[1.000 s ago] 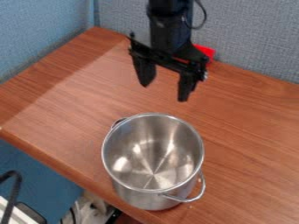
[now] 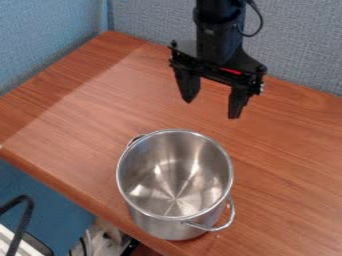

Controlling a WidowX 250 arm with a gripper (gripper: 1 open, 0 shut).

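My black gripper (image 2: 214, 98) hangs over the back of the wooden table, open, its two fingers apart. Behind it a small red object (image 2: 227, 70) shows partly, mostly hidden by the gripper. A steel pot (image 2: 174, 176) with wire side handles stands at the front of the table, below the gripper and apart from it.
The wooden table (image 2: 80, 110) is clear to the left and right of the pot. Blue-grey padded walls (image 2: 40, 30) border the left and back. Past the front-left edge are cables (image 2: 16, 220) on the lower level.
My gripper has moved to the right, covering more of the red object behind it. The pot has not moved.
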